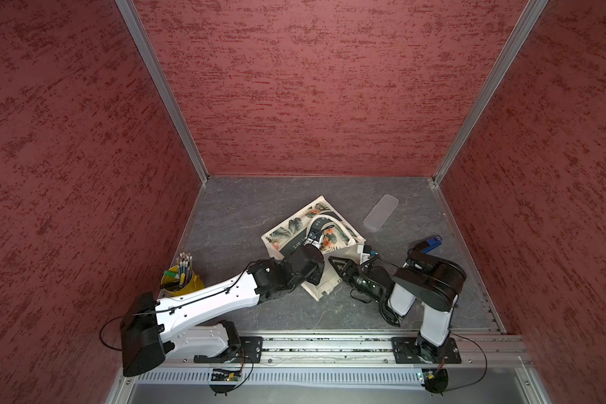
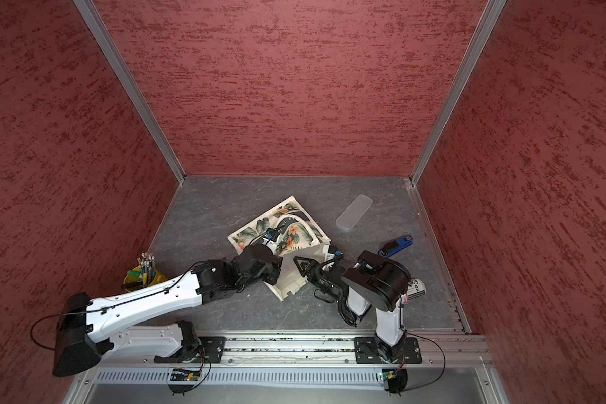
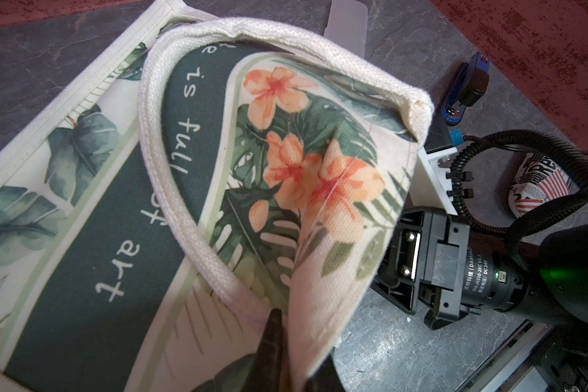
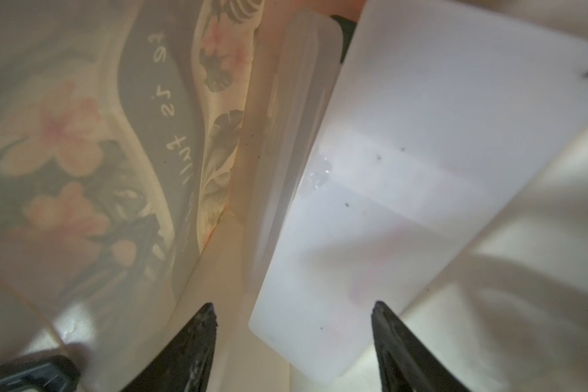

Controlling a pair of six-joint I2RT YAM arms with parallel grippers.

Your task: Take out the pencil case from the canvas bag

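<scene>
The cream, flower-printed canvas bag lies mid-floor, mouth toward the front right. My left gripper is shut on the bag's upper fabric, raising it. My right gripper stands at the opening, fingers apart with nothing between them. Inside, the right wrist view shows a white, flat rectangular piece and a narrower translucent case along its left side; which is the pencil case I cannot tell.
A translucent case lies behind right, a blue-black object at right, a printed item near the right arm. A yellow pen holder stands far left. The back left floor is clear.
</scene>
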